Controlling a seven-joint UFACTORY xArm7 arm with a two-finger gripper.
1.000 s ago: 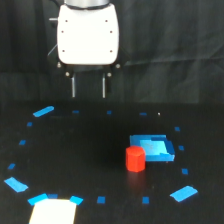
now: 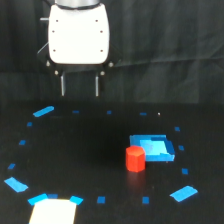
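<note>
My gripper (image 2: 80, 84) hangs high at the upper left under its white housing (image 2: 79, 38). Its two thin fingers (image 2: 97, 85) stand wide apart with only dark background between them, so it is open. Well below and to the right of it, a red block with angled sides (image 2: 135, 160) rests at the near-left edge of a shallow blue tray (image 2: 166, 157). The block overlaps the tray's edge in this view; whether the two touch I cannot tell. A lighter blue patch (image 2: 154, 147) shows inside the tray.
A cream-coloured object (image 2: 53, 212) is cut off by the bottom edge at left. Blue tape strips (image 2: 43, 111) and small blue squares (image 2: 101, 200) mark the black table. The table's middle left is clear of objects.
The gripper has shifted left, still high above the table and still open. The red block, the tray and the cream-coloured object have stayed put.
</note>
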